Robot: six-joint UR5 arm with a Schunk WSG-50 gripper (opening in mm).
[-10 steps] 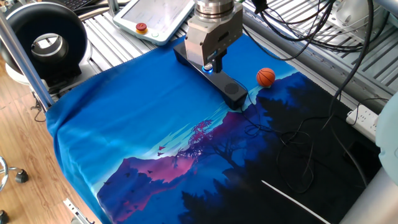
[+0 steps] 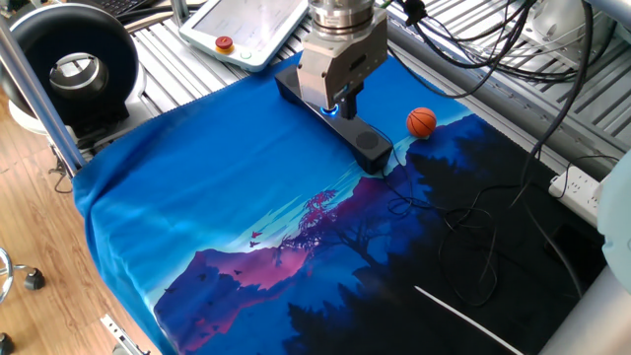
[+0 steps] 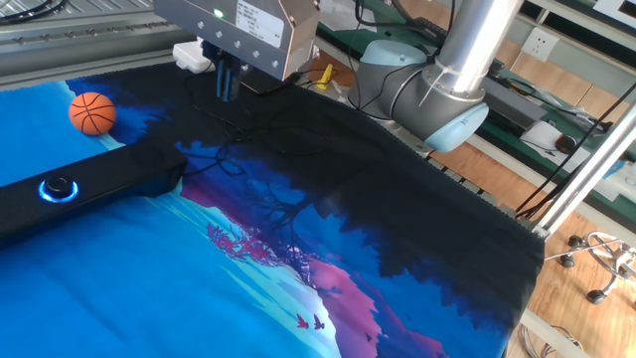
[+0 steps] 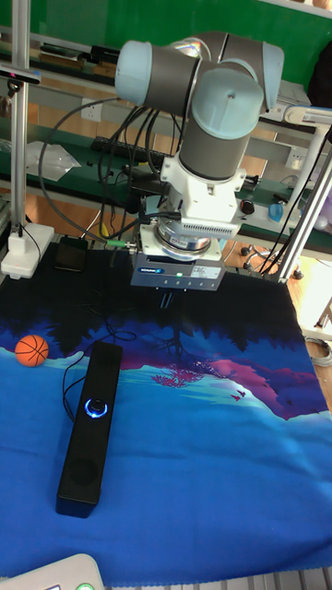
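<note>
A long black speaker (image 4: 89, 442) with a knob (image 4: 95, 408) ringed in glowing blue lies on the printed cloth. Beside one end of it rests a small orange basketball (image 2: 421, 122), touching neither the speaker nor the gripper. My gripper (image 3: 229, 88) hangs above the cloth, pointing down, its dark fingers close together and nothing visible between them. In exterior view 1 the gripper (image 2: 345, 106) overlaps the speaker's middle and partly covers the knob. Exterior view 3 shows the gripper (image 4: 166, 299) apart from the speaker, in front of the cloth's dark part.
Thin black cables (image 2: 463, 222) trail over the dark side of the cloth (image 2: 217, 148). A tablet-like controller (image 2: 246, 30) with a red button lies past the cloth's edge. A white power strip (image 2: 582, 192) sits at the side. Much of the blue cloth is bare.
In exterior view 1 my gripper has shifted very slightly to the right. The speaker and the basketball have stayed where they were.
</note>
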